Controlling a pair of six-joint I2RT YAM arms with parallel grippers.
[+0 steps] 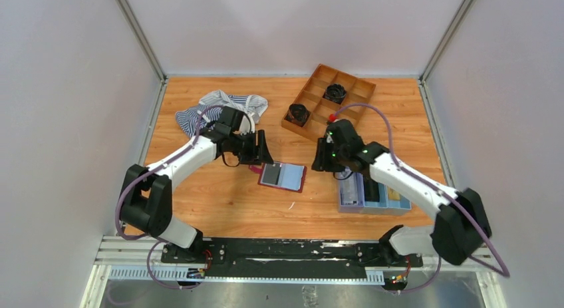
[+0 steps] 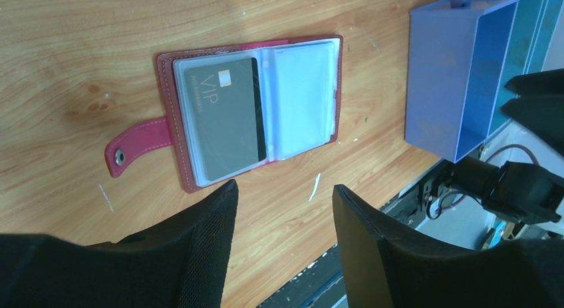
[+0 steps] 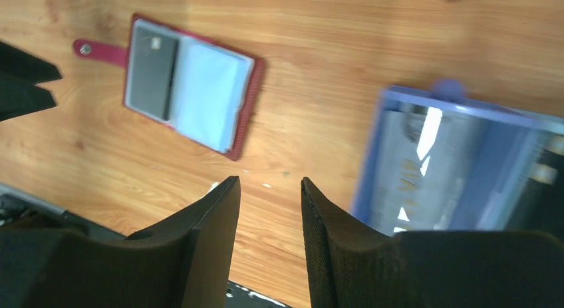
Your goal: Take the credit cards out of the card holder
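The card holder [image 1: 282,176] lies spread open on the table, its red cover and snap strap [image 2: 143,143] showing in the left wrist view. A dark grey card marked VIP [image 2: 223,125] sits in its left sleeve. Pale and bluish, the right sleeve [image 2: 302,98] shows no printed card. My left gripper [image 1: 255,151] is open at the holder's upper left, with empty space between its fingers. To the right of the holder hovers my right gripper [image 1: 326,157], also open and empty, apart from it. Inside the bin's left compartment a flat translucent item [image 3: 425,165] is blurred.
A blue-purple divided bin [image 1: 351,209] stands right of the holder, partly under the right arm. Behind are a wooden compartment tray [image 1: 346,82] with dark rolled items and a striped cloth [image 1: 189,120]. Table in front of the holder is mostly clear.
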